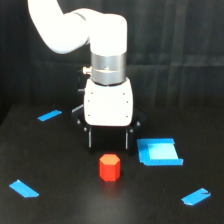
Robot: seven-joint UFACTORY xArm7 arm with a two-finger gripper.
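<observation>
A red hexagonal block [110,167] rests on the dark table, near the middle of the camera view. Above and slightly behind it hangs my gripper [109,147], pointing down from a white arm. Its two thin dark fingers stand well apart, one on each side, with nothing visible between them. The fingers appear clear of the block; how far above the table they are is hard to tell.
Right of the gripper lies a pale square [162,152] bordered with blue tape. Strips of blue tape mark the table at back left [50,115], front left [24,189] and front right [196,197]. The table around the block is otherwise bare.
</observation>
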